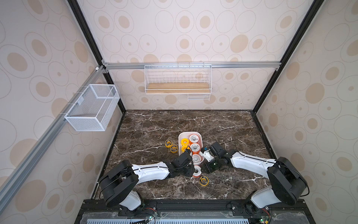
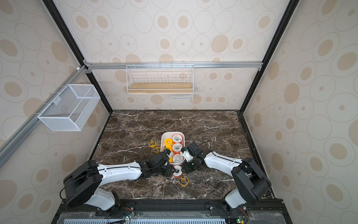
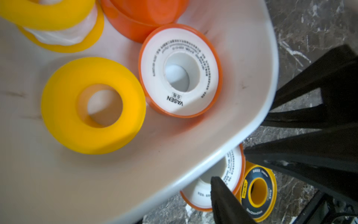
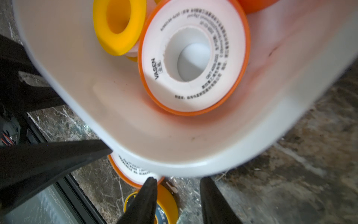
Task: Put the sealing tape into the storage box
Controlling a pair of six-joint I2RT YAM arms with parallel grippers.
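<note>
The white storage box (image 1: pixel 180 136) sits mid-table with several yellow tapes (image 3: pixel 130 119) and orange-and-white tapes (image 3: pixel 208 74) inside. Just outside its front wall, another orange-and-white tape (image 1: pixel 197 173) lies on the table. My left gripper (image 1: pixel 191 172) is low at that tape's left side, fingers apart; one finger (image 3: pixel 225 201) overlaps the tape in the left wrist view. Whether it touches cannot be told. Right of the tape, at the box's front right corner, my right gripper is open, with marble and part of a yellow-and-black tape showing between its fingertips in the right wrist view. A yellow-and-black tape (image 1: pixel 203 181) lies in front.
Two more yellow-and-black tapes (image 1: pixel 171 146) lie left of the box. The two grippers are close together across its front end. Behind the box, the marble table (image 1: pixel 156 121) is clear. A mesh basket (image 1: pixel 83 125) and a wire shelf (image 1: pixel 178 91) hang on the walls.
</note>
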